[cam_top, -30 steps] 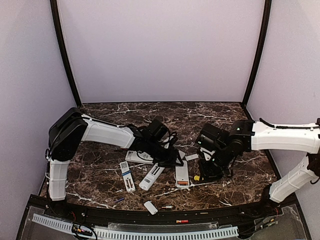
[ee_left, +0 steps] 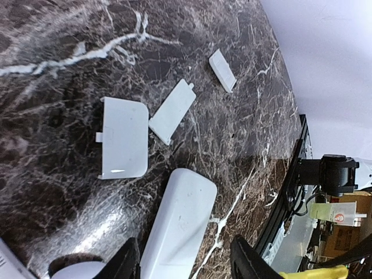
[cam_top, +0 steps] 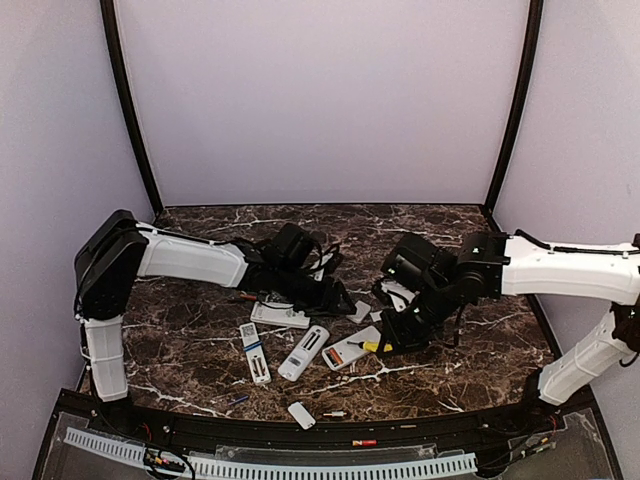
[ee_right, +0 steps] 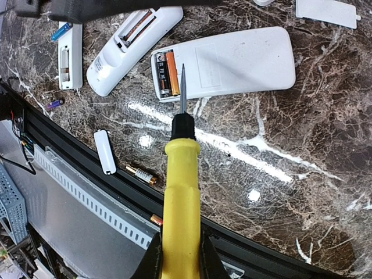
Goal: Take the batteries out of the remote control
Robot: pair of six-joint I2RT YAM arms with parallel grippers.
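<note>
A white remote (ee_right: pixel 238 58) lies with its battery bay open, holding a black battery (ee_right: pixel 164 72) and an orange battery (ee_right: pixel 173 72). My right gripper is shut on a yellow-handled screwdriver (ee_right: pixel 181 192), whose tip points over that bay by the orange battery; contact cannot be told. My left gripper stands open above the table, up and left of that remote in the top view (cam_top: pixel 335 300), with nothing between its fingers.
Other open remotes (ee_right: pixel 122 58) lie to the left. Loose covers (ee_left: pixel 125 136), a small white piece (ee_right: pixel 104 151) and loose batteries (ee_right: pixel 141 173) lie around. The table's back is clear.
The remote has turned from upright to slanted in the top view. The screwdriver has moved left toward its bay, and my left gripper has lifted back up and left.
</note>
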